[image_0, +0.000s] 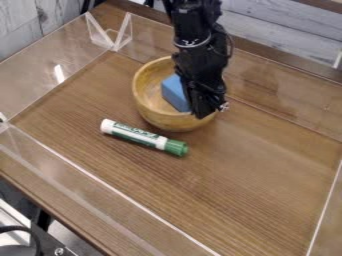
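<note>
My black gripper (203, 96) reaches down from the top into the right part of a tan bowl (152, 104). A blue block (175, 92) sits in the bowl, partly hidden behind the gripper. I cannot tell whether the fingers are open or shut, or whether they touch the block. In front of the bowl a green and white cylinder, like a marker or tube (143, 136), lies on the wooden table (214, 200).
The front and right of the table (267, 170) are bare. Clear plastic brackets stand at the upper left edge, and pale walls border the back and sides. A black cable shows at the lower left.
</note>
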